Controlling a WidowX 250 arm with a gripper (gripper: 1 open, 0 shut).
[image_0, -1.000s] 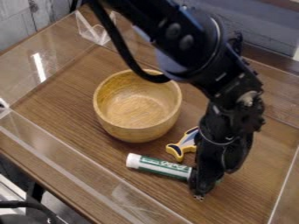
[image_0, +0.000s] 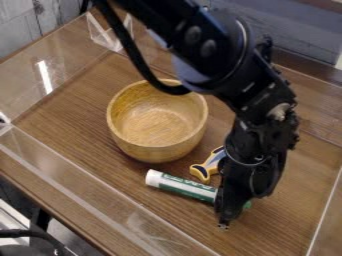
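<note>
A white and green cylindrical tube (image_0: 178, 184) lies on the wooden table, its right end under my black gripper (image_0: 230, 207). The gripper is down at the tube's right part and appears shut on it, though the fingertips are dark and partly hide the contact. A yellow and blue object (image_0: 205, 167) lies just behind the tube, partly hidden by the gripper. A yellow bowl (image_0: 156, 115) stands to the left and behind these.
The wooden table (image_0: 80, 130) is clear to the left of the bowl and at the front right. Clear walls or rims edge it at left, front and right. A dark cable loop is at the lower left.
The gripper has shifted very slightly at the tube's right end; the tube and other objects look nearly unchanged.
</note>
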